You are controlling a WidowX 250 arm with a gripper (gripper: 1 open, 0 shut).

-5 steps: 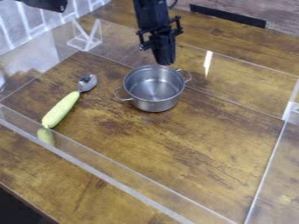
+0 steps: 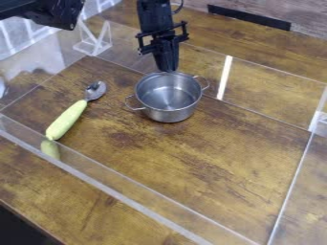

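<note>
A steel pot (image 2: 167,103) with two side handles rests on the wooden table at the centre. Above its back rim is my black gripper (image 2: 165,59), pointing down; whether its fingers are open or shut is too small to tell. Left of the pot lies a silver spoon (image 2: 95,90) with a pale yellow-green handle, nearer the front.
The wooden table (image 2: 217,182) is largely clear to the right and front. A small white strip (image 2: 225,77) shows right of the pot. Transparent panel edges cross the left and right sides.
My gripper has shifted left compared with about a second ago, still above the back of the pot. The pot and spoon have not visibly moved.
</note>
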